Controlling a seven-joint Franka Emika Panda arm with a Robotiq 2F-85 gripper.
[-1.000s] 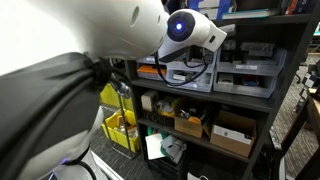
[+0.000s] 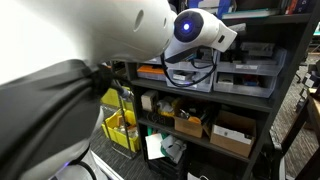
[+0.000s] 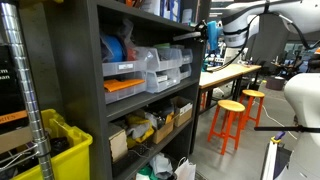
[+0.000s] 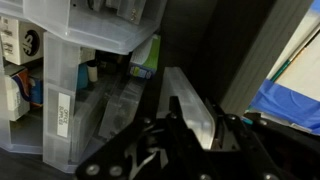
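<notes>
A pale, long, box-like object (image 4: pixel 190 103) stands between the fingers of my gripper in the wrist view, and the fingers are shut on it. Its far end points towards the dark shelf. Exterior view 1 shows the pale grey end of this object (image 2: pixel 224 39) sticking out from behind the white wrist of my arm, above the upper shelf bins. Seen from the side in exterior view 2, my gripper (image 3: pixel 205 36) is at the far end of the rack, by an upper shelf. What the object is, I cannot tell.
Clear plastic bins (image 2: pixel 245 85) line the shelf (image 2: pixel 262 102) close below the gripper. An open cardboard box (image 2: pixel 233 133) sits lower down, and a yellow bin (image 2: pixel 122 130) stands at the left. Orange stools (image 3: pixel 228 118) stand on open floor beyond the rack.
In exterior view 1 my gripper and the pale object have shifted slightly to the right. The shelves and bins look unchanged.
</notes>
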